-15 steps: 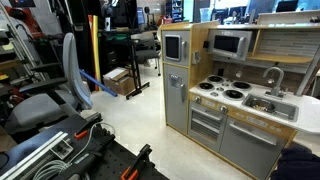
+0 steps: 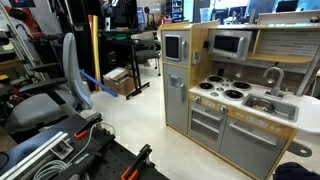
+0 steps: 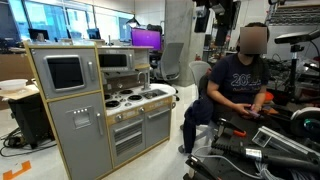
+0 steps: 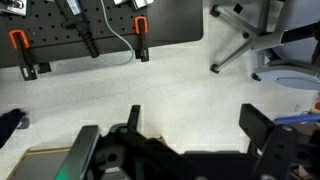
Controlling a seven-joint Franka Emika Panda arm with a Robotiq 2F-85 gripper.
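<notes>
In the wrist view my gripper hangs over the pale floor. Its two dark fingers stand wide apart, and only bare floor shows between them. A toy kitchen (image 2: 175, 103) stands on the floor, with a grey fridge door, a microwave (image 2: 229, 43), a stove top (image 2: 222, 90) with several dark burners, and a sink (image 2: 262, 104) under a curved faucet (image 2: 275, 77). Its doors look shut in both exterior views. At the bottom left of the wrist view, a wooden edge (image 4: 50, 158) of it seems to show.
A dark base table with orange-handled clamps (image 4: 141, 30) and a loose pale cable (image 2: 80, 151) lies beside the kitchen. A seated person (image 3: 240, 85) is close to that table. Office chair legs (image 4: 245, 40) stand on the floor; open floor (image 2: 150, 130) lies between table and kitchen.
</notes>
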